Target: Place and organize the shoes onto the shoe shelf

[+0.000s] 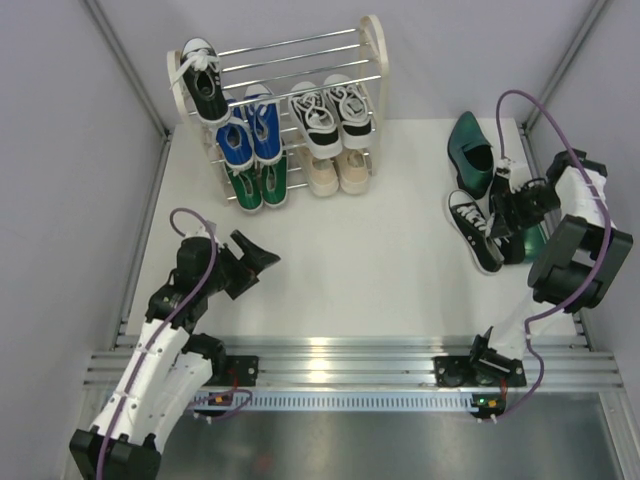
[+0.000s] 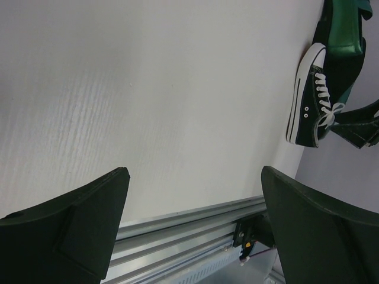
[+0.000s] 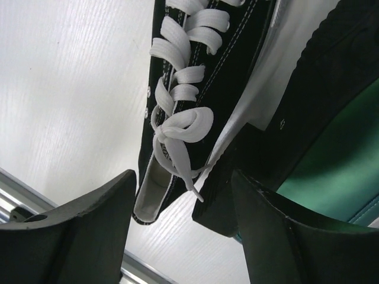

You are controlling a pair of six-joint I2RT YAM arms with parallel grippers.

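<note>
On the shelf [image 1: 371,55] at the back left stand blue, green, cream and black-and-white shoes. A single black sneaker [image 1: 205,85] sits top left. At the right lie loose shoes: a green one [image 1: 466,150], a black sneaker with white laces [image 1: 470,225], and more dark and green ones beneath my right gripper [image 1: 505,225]. In the right wrist view its fingers straddle the heel end of the laced sneaker [image 3: 225,77], part open; whether they touch it I cannot tell. My left gripper [image 1: 255,265] is open and empty over bare table at the left.
The middle and front of the white table [image 1: 370,270] are clear. A metal rail runs along the front edge, with walls on both sides.
</note>
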